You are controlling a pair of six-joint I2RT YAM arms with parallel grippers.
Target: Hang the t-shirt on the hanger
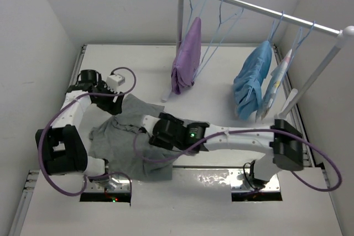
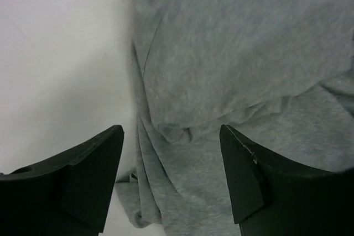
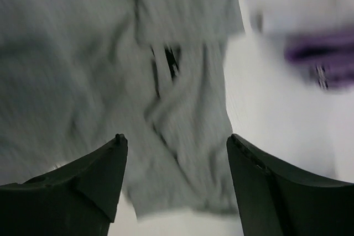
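A grey T-shirt (image 1: 133,153) lies loosely spread at the left front of the table, its upper part folded over. My left gripper (image 1: 115,109) stands open at the shirt's far left edge; in the left wrist view cloth (image 2: 215,64) lies below and between its fingers without being gripped. My right gripper (image 1: 149,131) is open too, over the shirt's right part, and its wrist view is blurred. An empty blue hanger (image 1: 221,20) hangs on the white rack (image 1: 260,8), beside a purple garment.
The purple garment (image 1: 187,59), a blue garment (image 1: 253,78) and a patterned one (image 1: 275,89) hang from the rack. White table (image 1: 215,100) is bare beneath them. The rack's right post (image 1: 315,70) stands near the right arm.
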